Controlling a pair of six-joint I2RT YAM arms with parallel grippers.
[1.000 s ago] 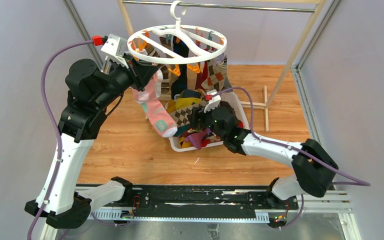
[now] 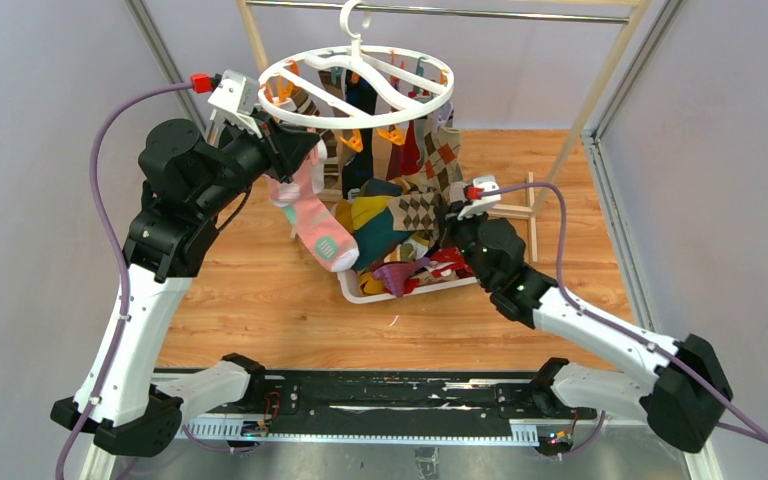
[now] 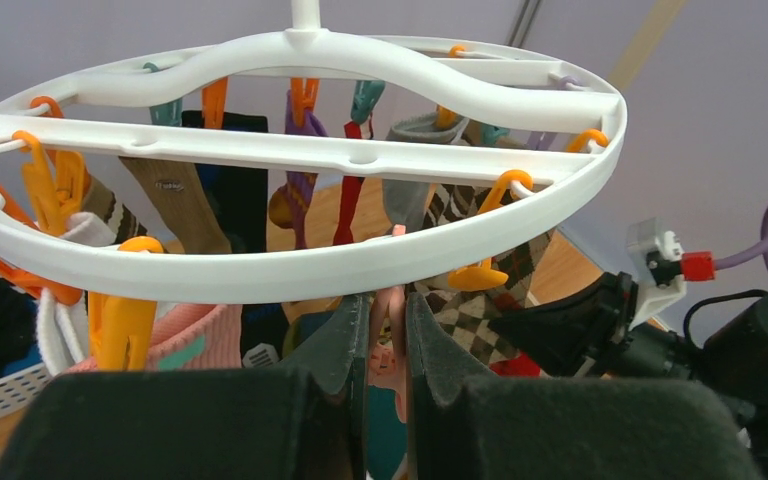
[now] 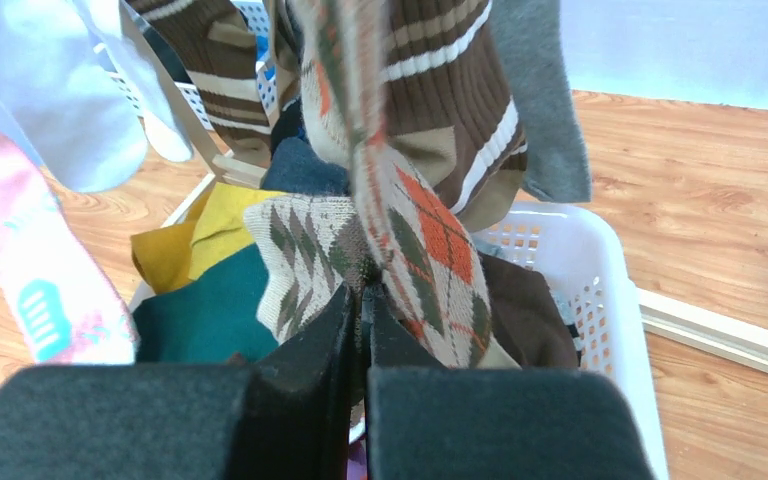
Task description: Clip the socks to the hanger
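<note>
The white round hanger [image 2: 355,120] carries socks on coloured clips, with orange clips [image 3: 125,320] along its front. My left gripper [image 2: 295,160] is at the front left rim, shut on a pink sock [image 2: 325,235] that hangs down; in the left wrist view its fingers [image 3: 440,410] close on pink fabric. My right gripper is shut in front of argyle socks [image 4: 430,250] above the basket; the frames do not show clearly whether fabric is between its tips.
A white basket [image 4: 610,300] of loose socks sits on the wooden floor [image 2: 240,310]. The wooden rack [image 2: 595,85] stands behind, its feet beside the basket. The floor in front is clear.
My right gripper and arm have moved right and slightly up from over the basket's middle, with argyle fabric shifting beside them. The left gripper has barely moved.
</note>
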